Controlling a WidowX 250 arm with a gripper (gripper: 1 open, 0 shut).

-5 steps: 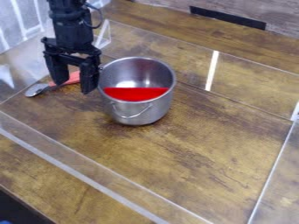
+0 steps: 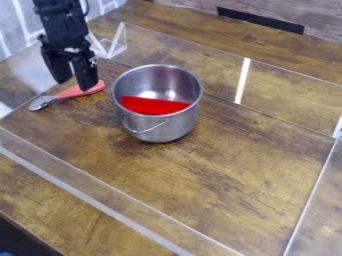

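My black gripper (image 2: 68,74) hangs open at the upper left, above a utensil with a red handle (image 2: 84,88) and a metal head (image 2: 43,103) lying on the wooden table. To their right stands a steel pot (image 2: 162,130) with a wire handle, a red object (image 2: 152,104) inside it.
The wooden table (image 2: 247,175) is mostly clear on the right and in the front. Pale clear strips or panels run along its left and right parts.
My gripper has moved left, away from the pot, uncovering more of the red-handled utensil. The pot looks unmoved.
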